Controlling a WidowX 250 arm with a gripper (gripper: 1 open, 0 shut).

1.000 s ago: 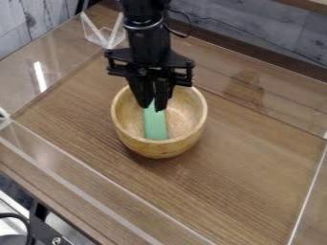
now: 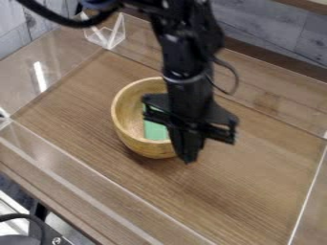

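Note:
A round tan wooden bowl (image 2: 128,105) with a pale green object (image 2: 155,130) inside stands left of centre on the wooden table. The dark gripper (image 2: 192,134) hangs in front of the bowl's right part, hiding much of it; whether anything is between its fingers is not clear.
Bare table (image 2: 153,201) lies in front and to the right of the bowl, and at the left. A clear plastic piece (image 2: 105,29) is at the upper left edge. A dark cable (image 2: 26,226) runs at the lower left corner.
The arm has come forward and lower toward the right, now covering more of the bowl and its contents.

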